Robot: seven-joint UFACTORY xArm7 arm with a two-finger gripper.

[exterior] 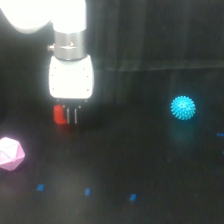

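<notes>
A small red block (pixel 59 115) shows at the upper left, just under the white gripper body. My gripper (pixel 71 116) points down beside it, with its thin fingers mostly to the right of the red. Dark space shows between the fingers. How wide they stand is too small to judge, and I cannot tell whether they touch the block.
A pink faceted ball (pixel 10 153) lies at the left edge. To the right is a spiky cyan ball (pixel 182 108). Blue marks (pixel 87 191) dot the dark surface near the front. The middle is clear.
</notes>
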